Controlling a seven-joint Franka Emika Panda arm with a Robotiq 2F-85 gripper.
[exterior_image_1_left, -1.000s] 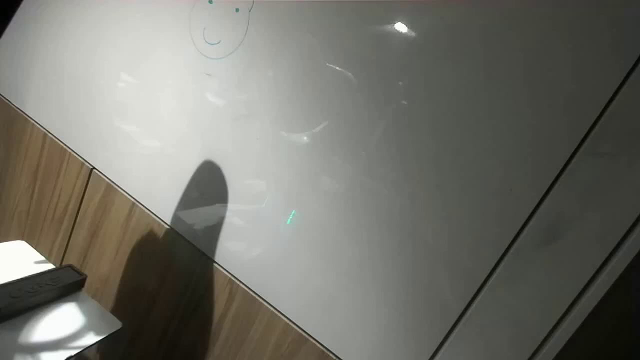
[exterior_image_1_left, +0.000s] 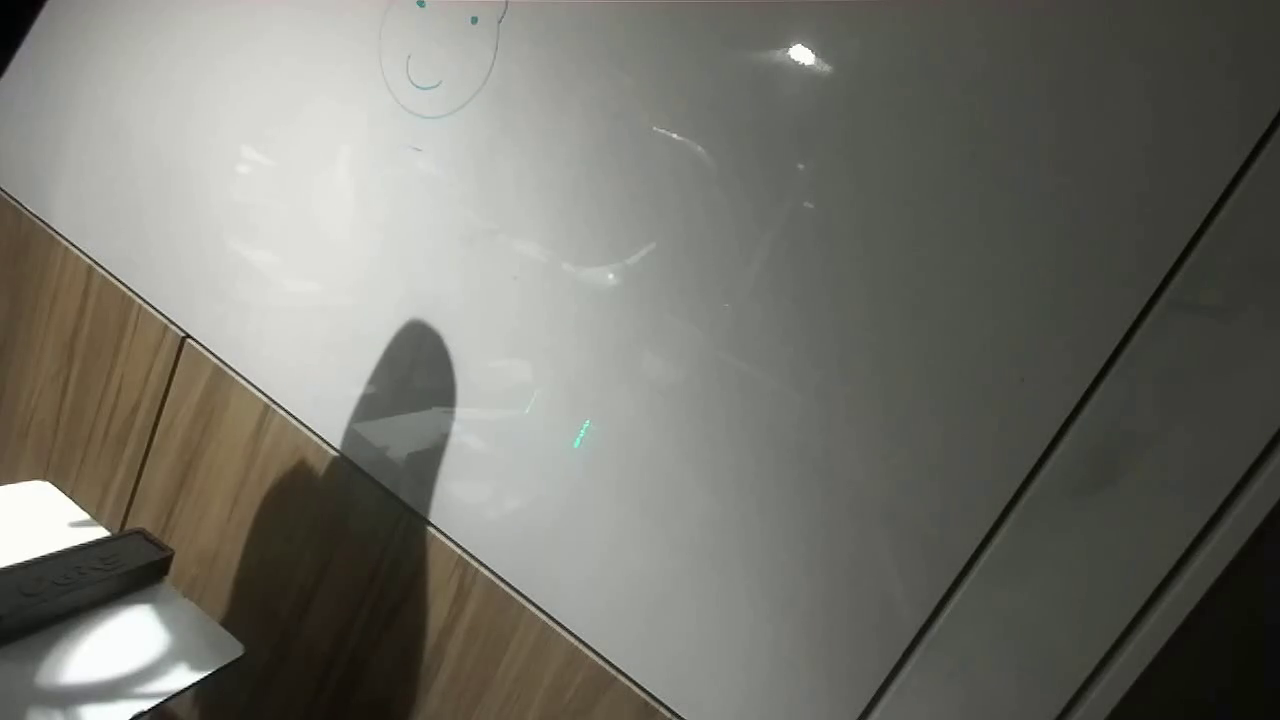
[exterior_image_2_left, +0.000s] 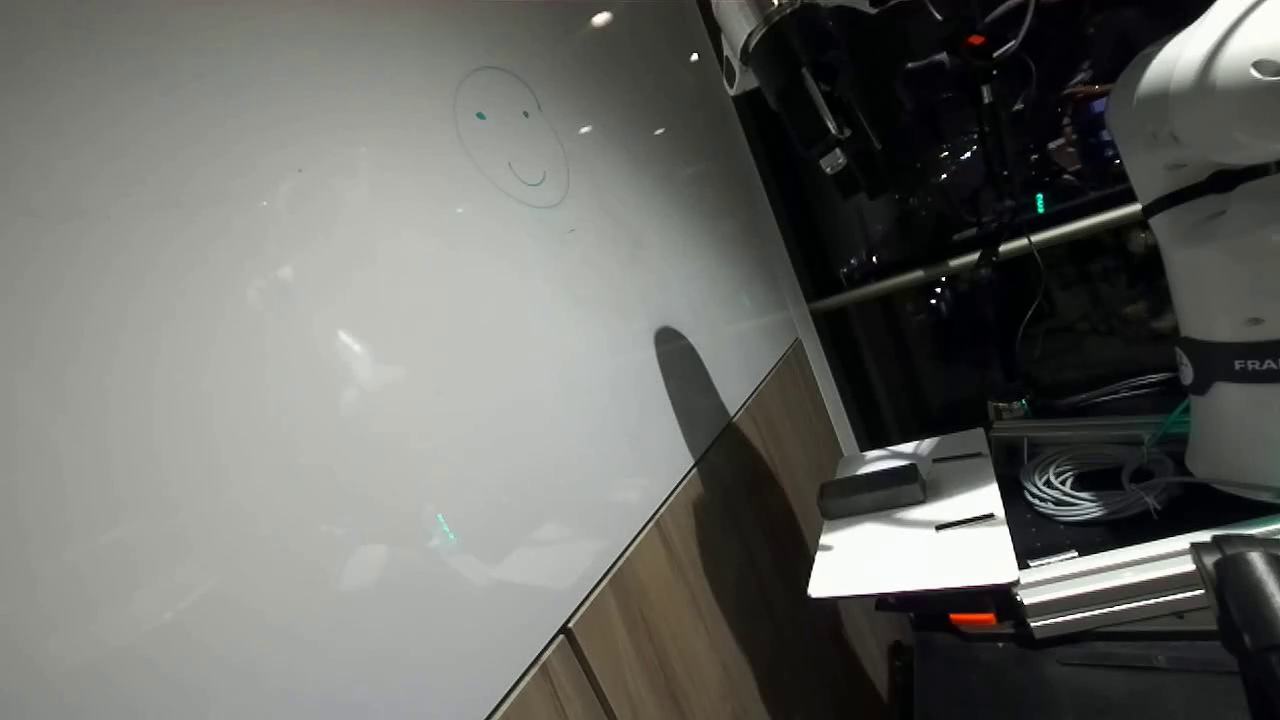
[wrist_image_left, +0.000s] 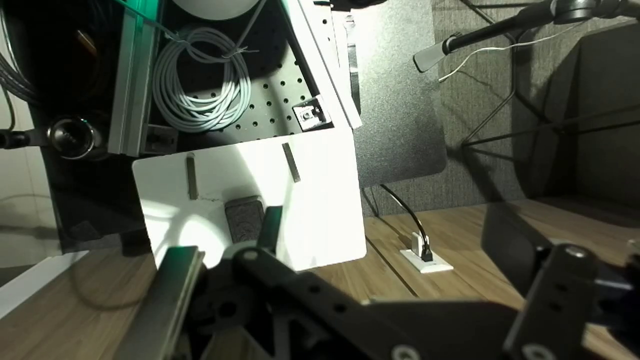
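A green-marker smiley face (exterior_image_2_left: 512, 137) is drawn high on the whiteboard (exterior_image_2_left: 240, 420); exterior view 1 cuts off its top. On the white tray (exterior_image_2_left: 912, 558) below the board lies a dark eraser (exterior_image_2_left: 872, 491), which the wrist view shows in part as a dark block (wrist_image_left: 243, 217) behind a finger. My gripper stands open, its fingers (wrist_image_left: 507, 249) wide apart with nothing seen between them. In exterior view 2 the dark gripper body (exterior_image_2_left: 816, 102) hangs at the top, right of the board and well above the tray. It is out of exterior view 1.
Two dark strips, one a short bar (wrist_image_left: 291, 162), are on the tray. A coiled cable (wrist_image_left: 204, 84) lies behind it by the robot base. A wall outlet with a plug (wrist_image_left: 426, 255) and a black stand arm (wrist_image_left: 510, 27) are to the right. The board's front is unobstructed.
In exterior view 1 only faint reflections on the board have shifted. The drawing, eraser and tray look the same.
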